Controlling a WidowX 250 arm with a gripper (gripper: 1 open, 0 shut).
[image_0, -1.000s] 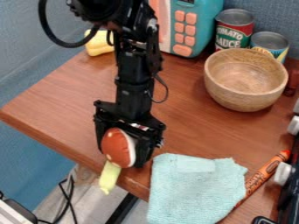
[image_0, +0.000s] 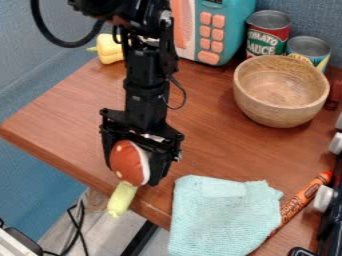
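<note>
My black gripper (image_0: 144, 158) points down at the near left edge of the table, around a red-orange rounded object with a white band (image_0: 128, 161). A pale yellow elongated piece (image_0: 122, 199) juts from below it over the table's edge. The fingers are partly hidden behind the object, which appears held between them.
A wooden bowl (image_0: 279, 97) sits at the back right, with cans (image_0: 267, 33) and a teal toy microwave (image_0: 201, 25) behind it. A light blue cloth (image_0: 225, 218) and an orange wrapped stick (image_0: 306, 200) lie at the front right. The table's middle is clear.
The gripper and the red-orange object with the yellow piece are slightly further left and up. The other things have not moved.
</note>
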